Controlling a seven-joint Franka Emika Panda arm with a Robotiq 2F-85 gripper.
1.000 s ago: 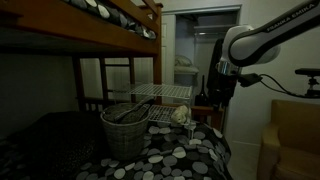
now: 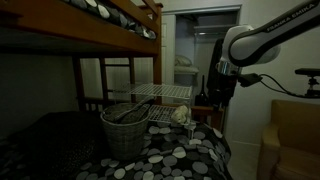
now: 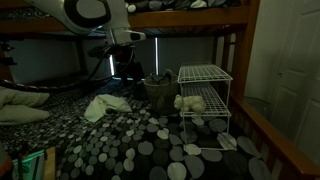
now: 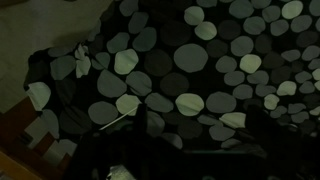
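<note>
High over the bed hangs my dark gripper [image 2: 222, 90], at the right in the first exterior view and at the upper left in the second. In the wrist view, the gripper has two dark fingers spread apart at the lower edge. Only the dotted bedspread [image 4: 190, 57] shows between them, some way below. A woven basket [image 2: 125, 138] stands on the bed with dark stuff at its top. Beside it is a two-level white wire rack [image 3: 205, 73], with a pale, plush-looking thing [image 3: 190, 103] on or by its lower level.
A crumpled white cloth [image 3: 107, 106] lies on the bed at the left of the second exterior view. The upper bunk [image 2: 85, 30] overhangs the basket. A tan armchair [image 2: 290, 140] stands beyond the bed. Open bedspread [image 3: 135, 150] lies in front of the rack.
</note>
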